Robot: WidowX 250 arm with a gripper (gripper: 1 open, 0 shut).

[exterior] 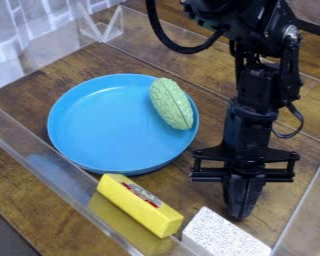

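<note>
My black gripper (240, 200) points straight down at the wooden table on the right, its fingertips low near the surface and close together, shut with nothing visible between them. Left of it lies a blue plate (109, 127) holding a pale green ribbed oblong object (172, 104) on its right part. In front, a yellow box-like object (139, 205) lies toward the lower middle, and a white speckled block (224, 239) is just below the gripper.
Clear transparent walls surround the work area at left, front and right. Bare wood (43, 85) shows at the back left and behind the arm. A white translucent item stands at the top left.
</note>
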